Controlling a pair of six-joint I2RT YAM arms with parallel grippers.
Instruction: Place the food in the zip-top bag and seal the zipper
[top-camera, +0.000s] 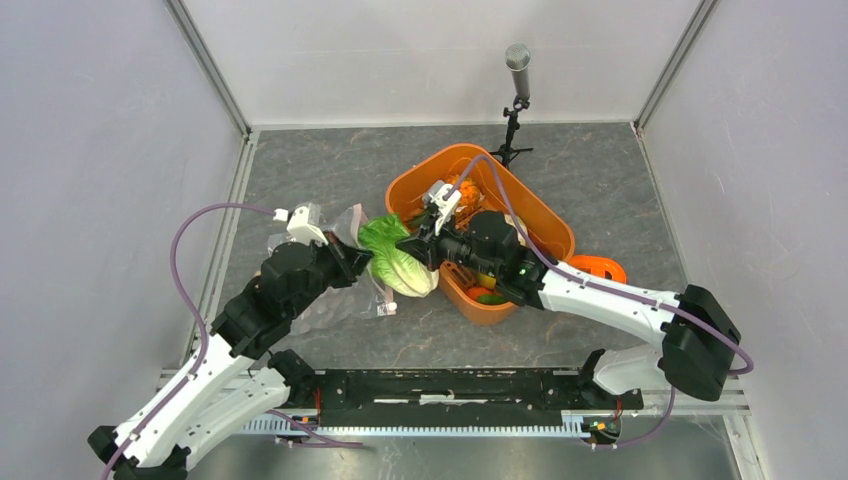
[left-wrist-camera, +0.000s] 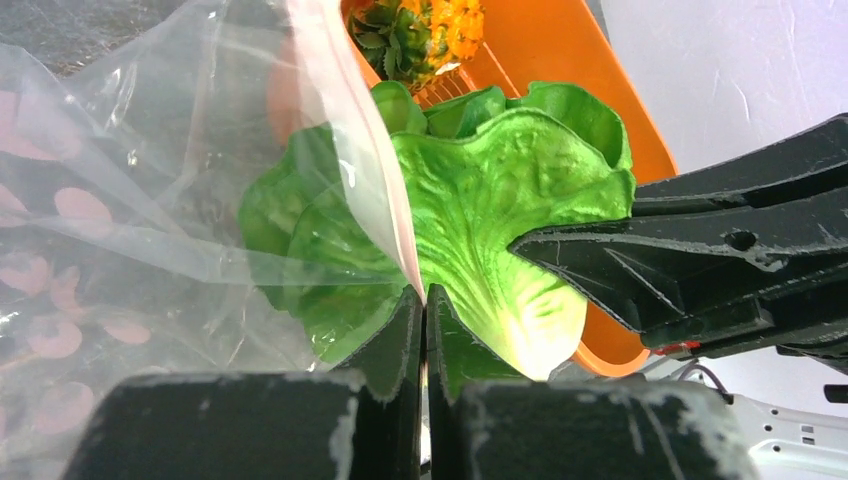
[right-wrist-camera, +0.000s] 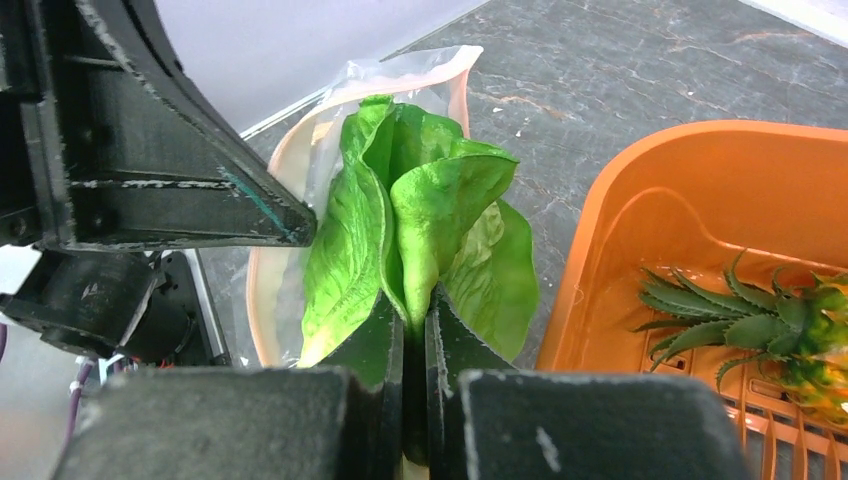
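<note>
A clear zip top bag (left-wrist-camera: 170, 230) with a pale pink rim hangs from my left gripper, which is shut on that rim. The green leafy cabbage (top-camera: 398, 262) is held by my right gripper, shut on its leaves. In the left wrist view the leafy side of the cabbage (left-wrist-camera: 500, 220) shows partly through the clear film, at the bag's mouth. The right wrist view has the bag's rim (right-wrist-camera: 268, 290) curving behind and left of the leaves. How deep the cabbage reaches into the bag I cannot tell.
An orange basket (top-camera: 540, 215) holding several foods stands just right of the cabbage, partly under my right arm. A spiky-leaved pineapple (right-wrist-camera: 740, 315) lies inside it. Behind the basket is a microphone stand (top-camera: 512, 130). The grey table (top-camera: 310, 165) is bare at the back left.
</note>
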